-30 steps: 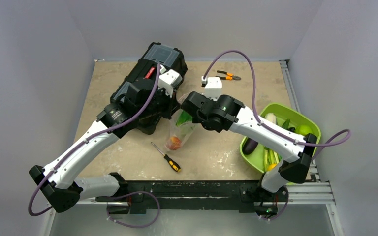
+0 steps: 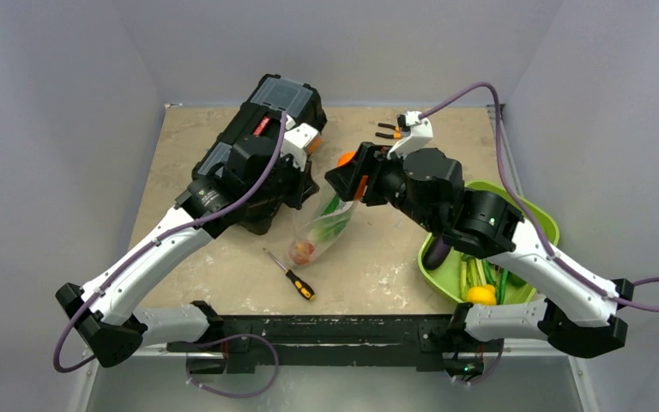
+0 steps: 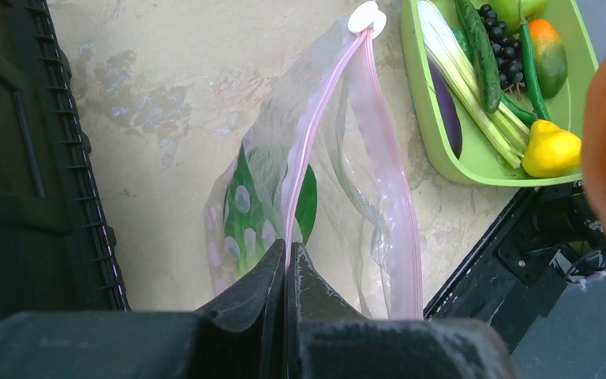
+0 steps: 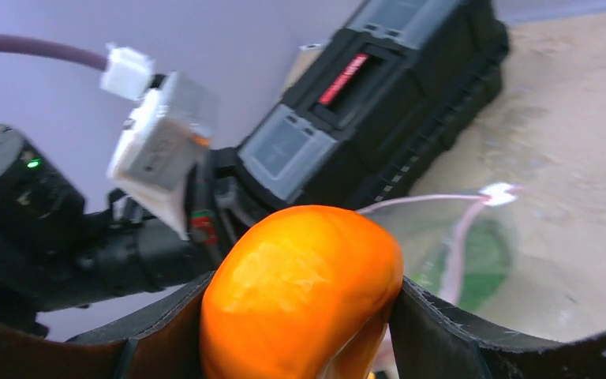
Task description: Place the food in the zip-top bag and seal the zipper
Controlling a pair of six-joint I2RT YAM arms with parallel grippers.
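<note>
A clear zip-top bag (image 2: pixel 320 230) stands with its mouth spread, green leafy food (image 3: pixel 245 205) and a red-orange item (image 2: pixel 301 251) inside. My left gripper is shut on one pink zipper strip at the bag's mouth; the opposite strip (image 3: pixel 401 197) hangs apart from it. A glossy orange pepper-like item (image 4: pixel 304 276) sits between the fingers of my right gripper (image 2: pixel 359 178), held in the air by the bag's upper right side. The white slider (image 3: pixel 367 17) lies at the strips' far end.
The green bin (image 2: pixel 426 273) of produce stands at the right. A black toolbox (image 2: pixel 262 129) flanks the left arm. Below the bag lies a screwdriver (image 2: pixel 296 281), and pliers (image 2: pixel 388 130) lie at the back. The table's front left is bare.
My right gripper has swung round and tilted beside the bag's mouth, bringing the orange item into sight. The right forearm has shifted outward. The left arm has barely moved, still on the bag's edge.
</note>
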